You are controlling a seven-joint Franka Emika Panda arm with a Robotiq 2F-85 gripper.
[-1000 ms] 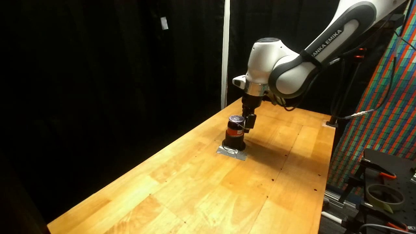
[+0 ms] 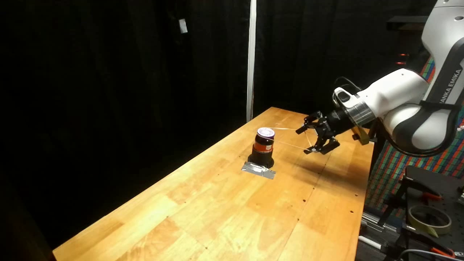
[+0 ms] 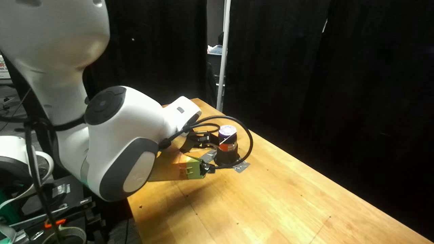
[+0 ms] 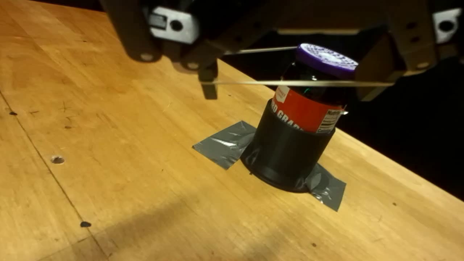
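A dark jar (image 4: 311, 98) with a purple-rimmed lid (image 4: 328, 58) and a red label stands upright in a black round holder (image 4: 289, 148). Off to its right in exterior view 1 is my gripper (image 2: 304, 140), tilted toward the jar with its fingers spread apart. A thin pale elastic band (image 2: 289, 145) is stretched from the jar's upper part to both fingers. The wrist view shows the band (image 4: 261, 82) running across between the fingers, in front of the jar. Nothing solid sits between them. Where the band passes behind the jar is hidden.
Grey tape (image 4: 226, 145) lies at the holder's base on the wooden table (image 2: 208, 204). Much of the tabletop is bare. Black curtains hang behind the far edge. A side stand with a tape roll (image 2: 429, 219) is beyond the right edge.
My gripper has drawn back to the right from beside the jar and tilted from pointing down to pointing toward it. The band is now stretched long between jar and fingers.
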